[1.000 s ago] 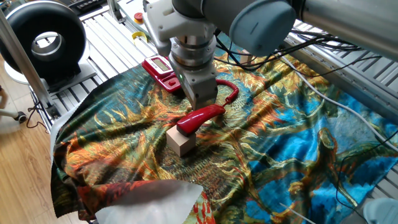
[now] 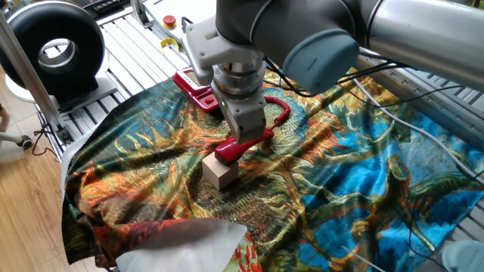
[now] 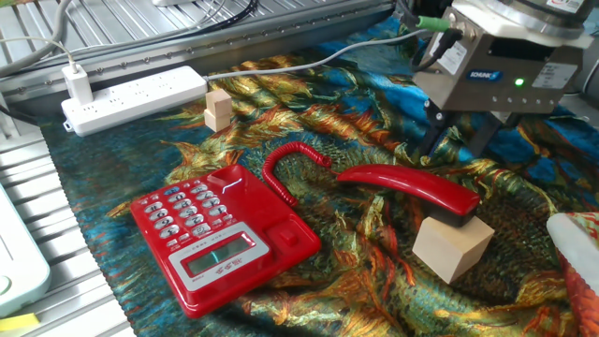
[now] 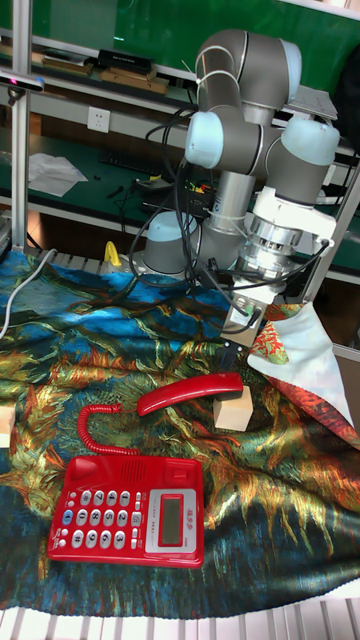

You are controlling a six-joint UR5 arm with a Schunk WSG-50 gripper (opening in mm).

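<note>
A red telephone handset (image 3: 412, 183) lies tilted, its right end resting on a pale wooden block (image 3: 453, 247). The coiled red cord (image 3: 274, 168) runs from it towards the red phone base (image 3: 225, 234), which has a keypad and a small display. My gripper (image 3: 456, 150) points downward behind the handset in exterior view 2, its two dark fingers (image 3: 431, 131) apart with nothing seen between them. From exterior view 1, the gripper's body hides the middle of the handset (image 2: 233, 149). The fingertips are hard to make out in exterior view 3, just beyond the handset (image 4: 190, 391).
Two small wooden blocks (image 3: 217, 110) are stacked near a white power strip (image 3: 136, 100). A patterned cloth (image 2: 151, 189) with folds covers the table, one corner (image 2: 181, 249) turned over. A black ring-shaped object (image 2: 53, 53) stands at the left. Cables hang around the arm.
In exterior view 1 the gripper has come down a little and now covers part of the handset. The handset, block and phone base have not moved.
</note>
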